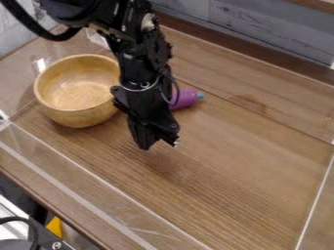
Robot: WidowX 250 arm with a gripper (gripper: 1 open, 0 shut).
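Note:
The black gripper [154,132] hangs low over the wooden table, right of a yellow wooden bowl [76,88]. Its fingers look shut, and I see nothing held between them. Behind the arm and gripper, a purple object [186,99] with a teal tip lies on the table, mostly hidden by the arm.
The table [248,176] is clear to the right and in front. A wall [274,29] runs along the back. A small yellow object [54,226] and dark cables are at the bottom left, by the table's edge.

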